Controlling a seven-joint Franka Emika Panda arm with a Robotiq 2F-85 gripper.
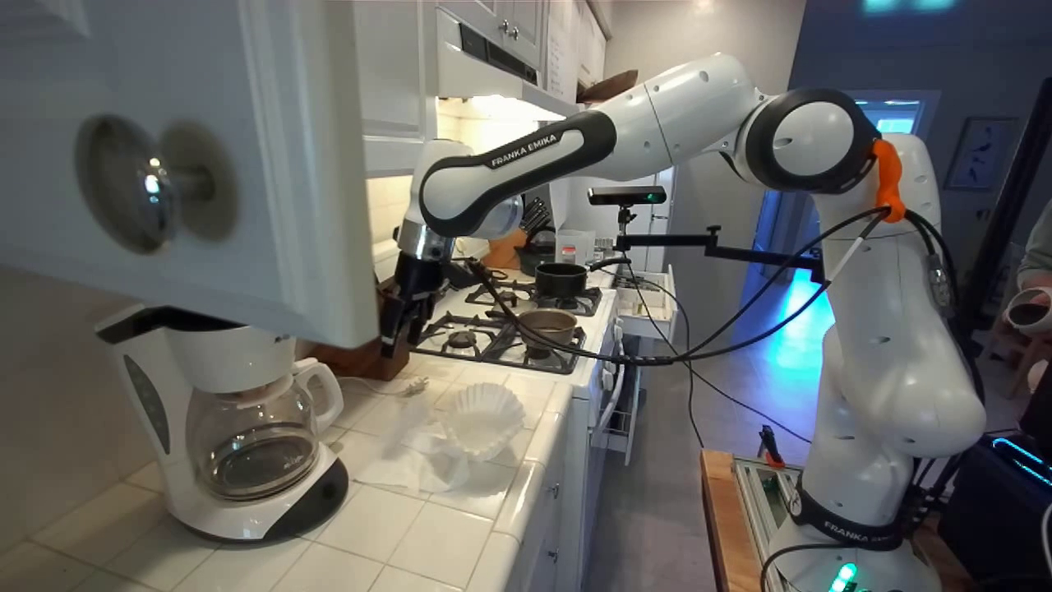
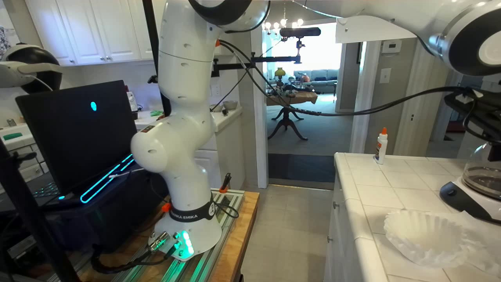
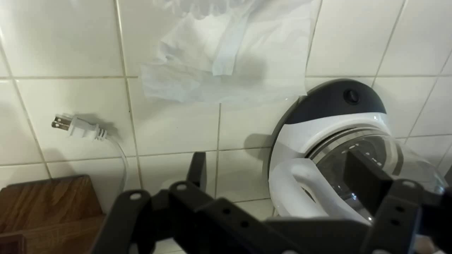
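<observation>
My gripper is above the tiled counter, just beyond the coffee maker in exterior view 1. It stands open; in the wrist view the fingers are wide apart, with nothing held. Below it, the white coffee maker and its glass carafe show, with the white handle lying under the gap. A fluted paper coffee filter rests on the counter, beside a crumpled clear plastic bag. In exterior view 2 the filter shows, but the fingers are out of frame.
A white plug lies on the tiles near a wooden block. An overhead cabinet door juts out above the coffee maker. Past the counter is a stove with a pot and a pan. A glue bottle stands at the counter's end.
</observation>
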